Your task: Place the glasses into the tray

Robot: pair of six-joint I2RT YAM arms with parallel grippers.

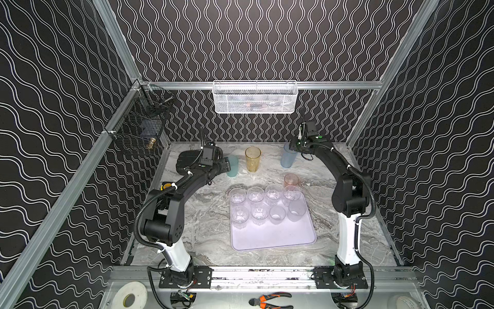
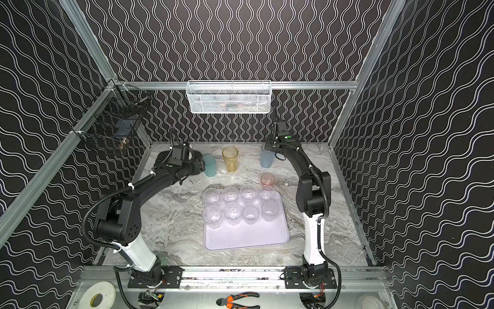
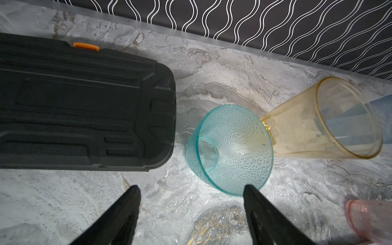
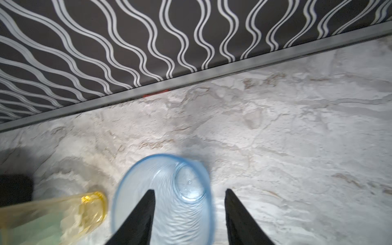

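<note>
Several clear glasses (image 1: pixel 259 212) stand in two rows on the back part of the pale lilac tray (image 1: pixel 272 237). Behind it on the marble table are a teal glass (image 3: pixel 236 151), an amber glass (image 1: pixel 252 159), a blue glass (image 4: pixel 163 204) and a small pink glass (image 2: pixel 267 180). My left gripper is open and empty; the teal glass lies ahead, mostly toward its right finger. Over the blue glass, my right gripper hangs open, its left finger (image 4: pixel 143 216) overlapping the glass's mouth in the right wrist view. Whether they touch, I cannot tell.
A black case (image 3: pixel 85 106) lies left of the teal glass. The back wall rises close behind the glasses, with a white mesh basket (image 1: pixel 254 97) on it. The tray's front half is bare, as is the table right of the blue glass.
</note>
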